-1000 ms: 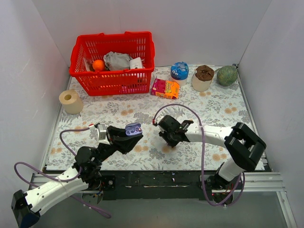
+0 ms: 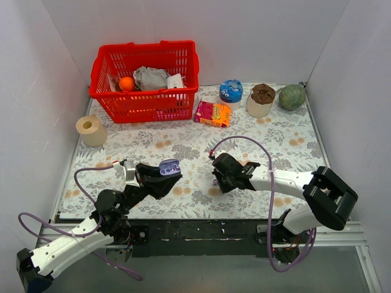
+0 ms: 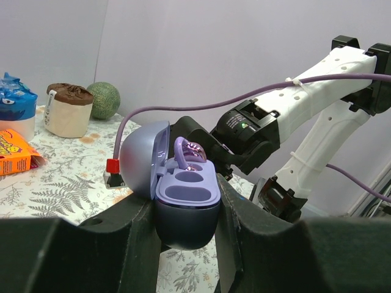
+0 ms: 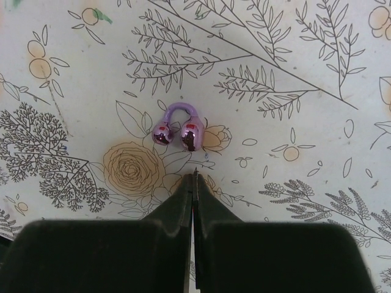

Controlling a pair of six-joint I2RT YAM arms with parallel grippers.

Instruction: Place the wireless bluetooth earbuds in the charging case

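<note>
My left gripper point(image 2: 172, 177) holds the lilac charging case point(image 2: 169, 163) raised over the left part of the table, shut on it. In the left wrist view the open case point(image 3: 186, 213) shows a purple earbud point(image 3: 189, 152) in it. My right gripper is shut, pointing down at the table, with nothing seen between its fingers. Just beyond its tips in the right wrist view lies a purple U-shaped earbud point(image 4: 192, 131) with shiny ends, on the patterned mat.
A red basket point(image 2: 143, 110) stands at the back left, a tape roll point(image 2: 91, 130) at the left edge. An orange snack bag point(image 2: 212, 114), blue-topped jar point(image 2: 231, 91), brown-topped container point(image 2: 259, 104) and melon point(image 2: 292, 97) line the back. The middle is mostly clear.
My right arm has shifted in the top view, its gripper moving right and lower over the table near the loose earbud. The left gripper with the case has stayed nearly still.
</note>
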